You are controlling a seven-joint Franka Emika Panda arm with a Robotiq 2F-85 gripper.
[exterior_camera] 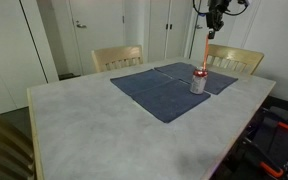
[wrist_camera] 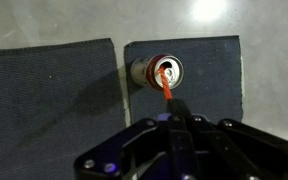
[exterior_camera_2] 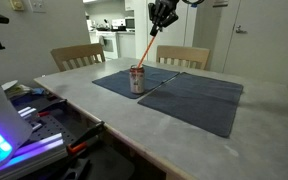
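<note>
A silver and red drink can [exterior_camera: 199, 84] stands upright on a dark placemat, its opened top facing up in the wrist view. My gripper [exterior_camera_2: 157, 31] is above the can, shut on a thin orange straw [exterior_camera_2: 147, 49]. The straw [wrist_camera: 166, 85] slants down from the fingers to the can [wrist_camera: 142, 71]. From the wrist, its lower end appears over the mouth opening. I cannot tell whether the tip is inside or just above it. In the wrist view the dark fingertips show, pinching the straw's upper end.
Two dark placemats lie on the pale table [exterior_camera: 84, 125], one a large placemat [exterior_camera_2: 196, 105] beside the can's mat. Wooden chairs [exterior_camera: 117, 58] stand around the table. Its wide bare stretch is clear.
</note>
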